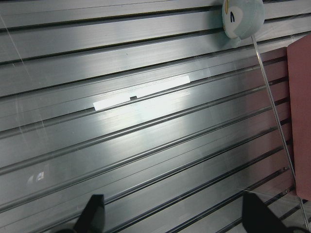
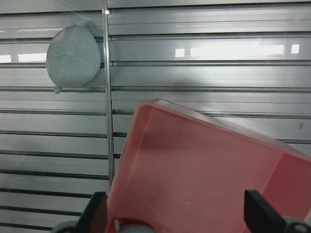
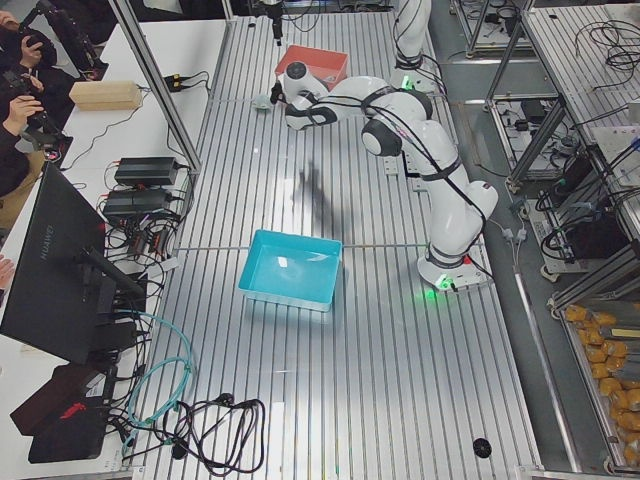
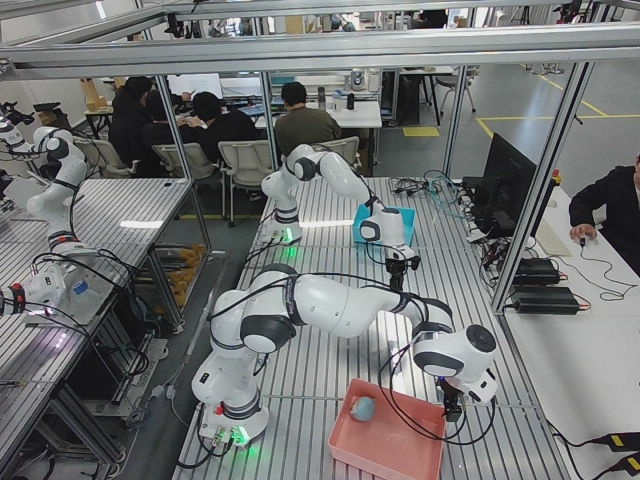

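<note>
A pink bin [image 4: 385, 455] holds a pale blue plush [image 4: 362, 408]; in the right wrist view it fills the lower right [image 2: 189, 170]. A second pale blue plush toy lies outside it on the slatted table, seen also at the top of the left wrist view as a penguin face [image 1: 243, 17]. My left gripper hangs over bare slats beside the bin, fingers apart, nothing between them. My right gripper is over the bin, fingers apart and empty.
A cyan bin [image 3: 290, 270] stands in the middle of the table in the camera left view. Cables lie at the lower left, and a monitor [image 3: 55, 260] and power units line the side. Bare slats surround both bins.
</note>
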